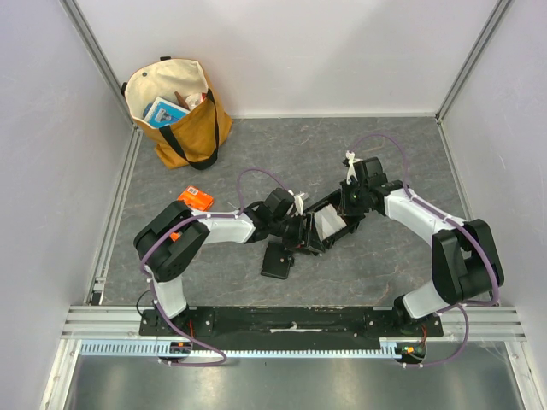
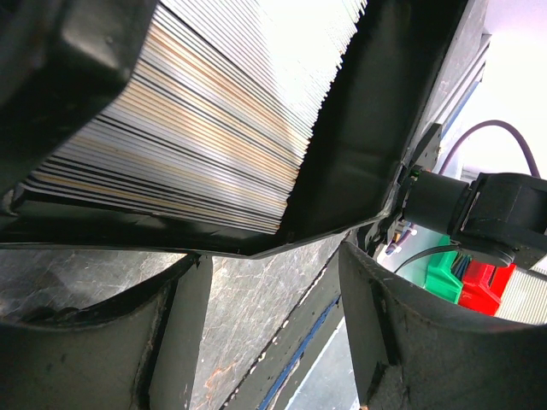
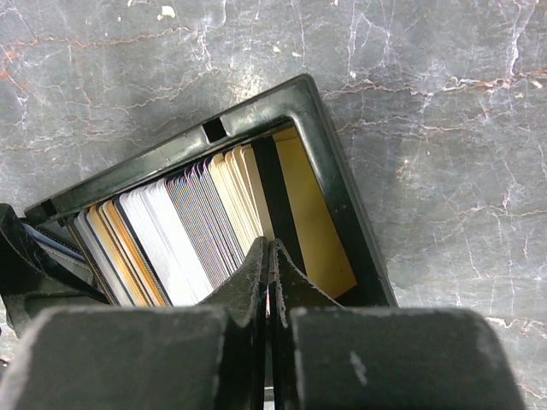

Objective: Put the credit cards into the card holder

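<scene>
The black card holder [image 1: 320, 237] sits between my grippers, packed with upright cards [image 3: 175, 239], cream ones at one end beside a dark divider and a yellow panel [image 3: 316, 222]. My left gripper is open at the holder's near end, its fingers just beside the rim, with cards [image 2: 205, 111] visible above them. My right gripper is shut, its tips over the cream cards and nothing visible between them.
A flat black piece [image 1: 275, 260] lies left of the holder's lower end. Orange packets [image 1: 195, 198] lie left, partly behind the left arm. A yellow tote bag [image 1: 175, 111] stands at the back left. The back centre is clear.
</scene>
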